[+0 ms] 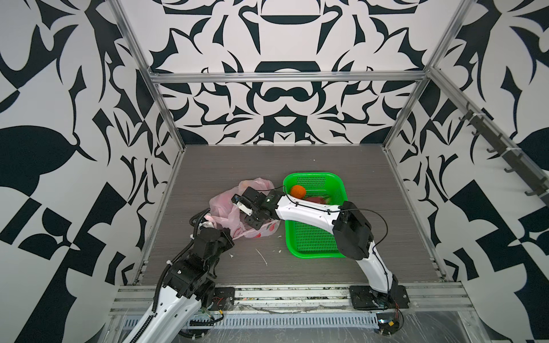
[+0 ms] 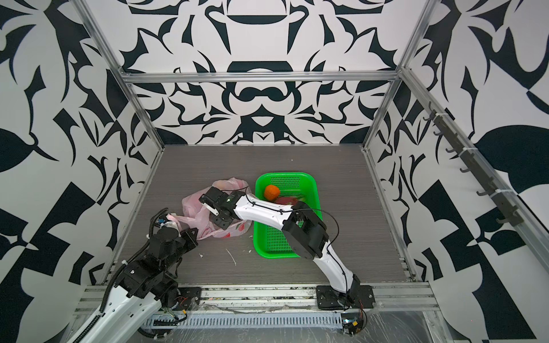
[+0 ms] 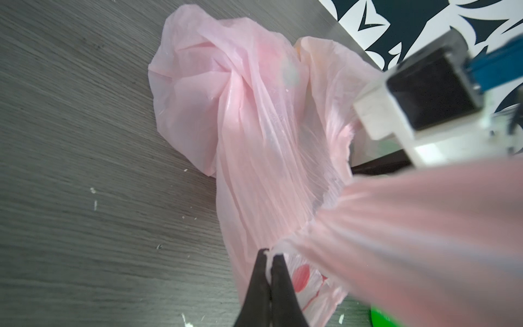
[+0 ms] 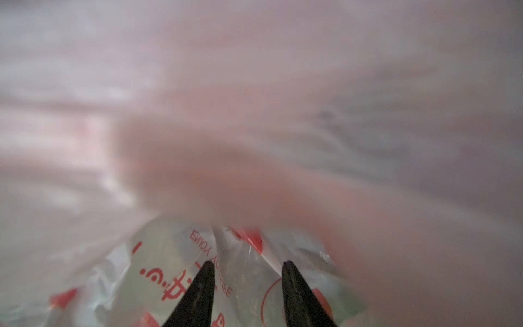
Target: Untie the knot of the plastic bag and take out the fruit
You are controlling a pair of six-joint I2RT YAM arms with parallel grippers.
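Observation:
The pink plastic bag (image 1: 223,203) lies crumpled on the table, its mouth held stretched. At its lower left, my left gripper is shut on a thin gathered edge of it. My right gripper reaches inside the bag, fingers part open, with printed film beyond them and nothing clearly between them. The blurred bag fills much of the right wrist view. An orange (image 1: 298,191) and a reddish fruit (image 2: 286,200) lie in the green basket (image 1: 308,251), partly hidden by my right arm.
Walls with black-and-white patterns enclose the table (image 1: 194,165). The table is clear behind the bag and at the right of the basket. Small white scraps lie near the front.

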